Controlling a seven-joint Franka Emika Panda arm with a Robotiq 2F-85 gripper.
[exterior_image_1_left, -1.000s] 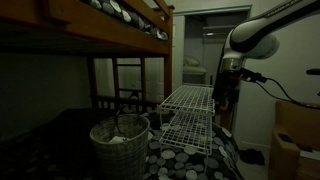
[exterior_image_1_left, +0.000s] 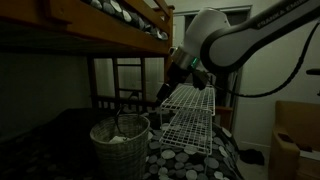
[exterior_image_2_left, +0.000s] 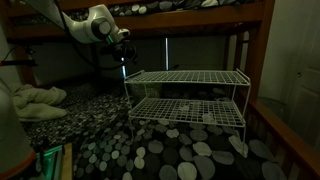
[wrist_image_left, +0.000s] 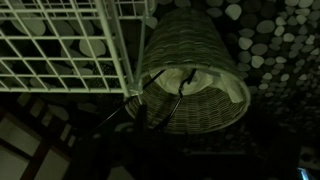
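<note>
My gripper (exterior_image_1_left: 166, 90) hangs at the end of the white arm, above the left end of the wire rack (exterior_image_1_left: 188, 133) and to the right of the wicker basket (exterior_image_1_left: 122, 155). Its dark fingers are hard to make out, but they look open, and nothing shows between them. In the wrist view the basket (wrist_image_left: 195, 42) appears below, with whitish cloth (wrist_image_left: 228, 82) inside its mouth. A dark, thin stick-like thing also crosses that mouth. The second exterior view has the gripper (exterior_image_2_left: 126, 62) high up, left of the rack (exterior_image_2_left: 190, 77).
The two-tier rack stands on a dark, stone-patterned bedspread (exterior_image_2_left: 160, 158); its shelves look mostly bare. A wooden upper bunk (exterior_image_1_left: 80, 32) overhangs the left side. At the right stands a tan chair (exterior_image_1_left: 298, 125). The scene is dim.
The arm has swung leftward in exterior view 1, carrying the gripper from the right end of the rack to its left end, closer to the basket. Rack and basket have stayed put.
</note>
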